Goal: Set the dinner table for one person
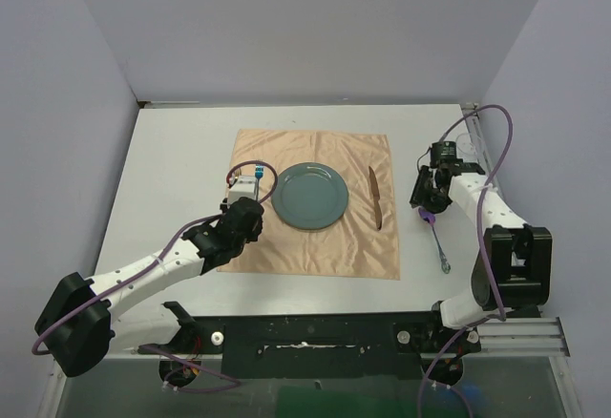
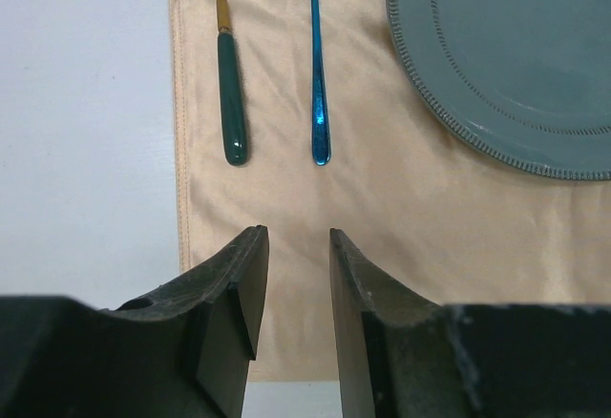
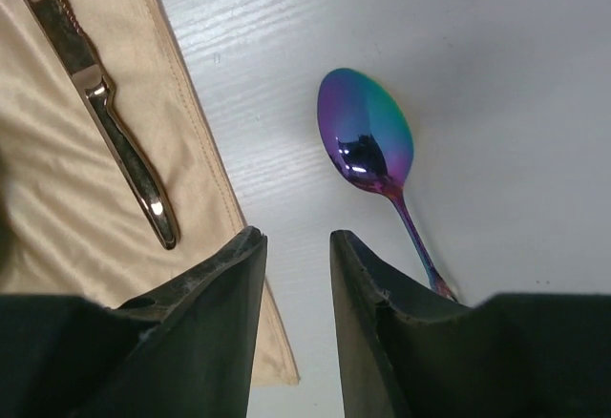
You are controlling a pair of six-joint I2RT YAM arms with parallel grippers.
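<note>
On the bare table, right of the cloth, lies an iridescent purple-blue spoon (image 3: 368,136), bowl away from my right gripper and handle running down to the right. That gripper is part open above the table, its fingers apart with only air between. Over the cloth hangs my left gripper, part open and empty. Beyond it lie a green-handled utensil (image 2: 232,103) and a blue utensil (image 2: 320,103), left of the green-grey plate (image 1: 310,196). A knife (image 1: 375,198) lies right of the plate.
The beige cloth (image 1: 353,261) lies under the plate and knife. A clear glass (image 1: 466,146) stands at the back right, partly hidden by the right arm. Bare white table (image 1: 181,156) is free on the left.
</note>
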